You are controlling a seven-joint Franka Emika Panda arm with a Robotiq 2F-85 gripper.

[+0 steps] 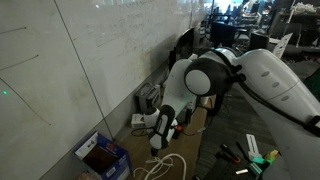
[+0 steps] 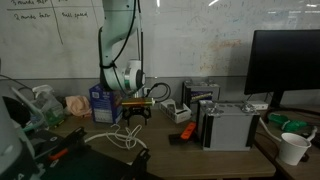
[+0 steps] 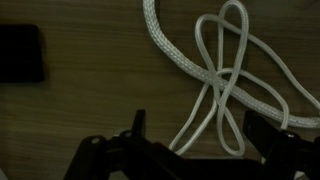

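Observation:
White rope (image 3: pixel 258 102) lies on the brown wooden table, a thicker strand running diagonally with thinner loops crossing over it in the wrist view. My gripper stands open above the table, its dark fingertips (image 3: pixel 138 122) wide apart at the lower edge of the wrist view, and part of the looped cord shows between them. In exterior view 2 the gripper (image 2: pixel 136 122) points down just behind the rope (image 2: pixel 122 138). Nothing is held. How high the fingers are over the cord is hard to tell.
A black object (image 3: pixel 21 53) lies left of the rope. Behind stand a blue box (image 2: pixel 103 103) and a grey metal case (image 2: pixel 228 127), with a red-and-black tool (image 2: pixel 183 136) beside the case. A white cup (image 2: pixel 293 148) is at the right. Bare table (image 2: pixel 200 160) shows in front.

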